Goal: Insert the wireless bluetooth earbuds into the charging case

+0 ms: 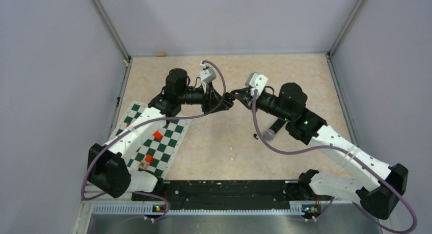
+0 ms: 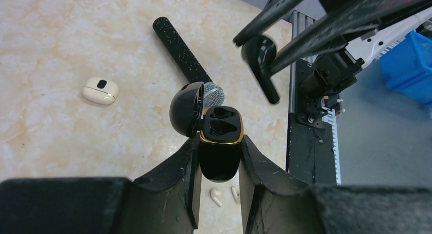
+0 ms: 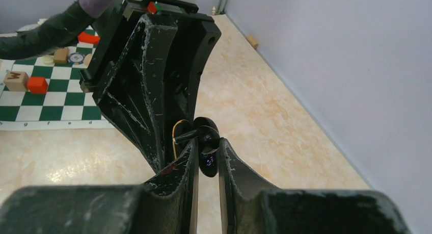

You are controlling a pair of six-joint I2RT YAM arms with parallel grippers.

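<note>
An open black charging case with a gold rim (image 2: 220, 150) is held upright in my left gripper, two empty-looking slots on top and lid raised. Above it to the right in the left wrist view, my right gripper is shut on a black earbud (image 2: 265, 76), stem pointing down. In the right wrist view, that gripper holds the earbud (image 3: 209, 137) right in front of the case, whose relation to it is partly hidden. The top view shows both grippers meeting over the middle of the table.
A cream case (image 2: 100, 91), two white earbuds (image 2: 216, 196), a microphone (image 2: 181, 50) and a small black object (image 1: 255, 136) lie on the table. A checkered board (image 1: 163, 152) with blocks is at the left. The central foreground is largely clear.
</note>
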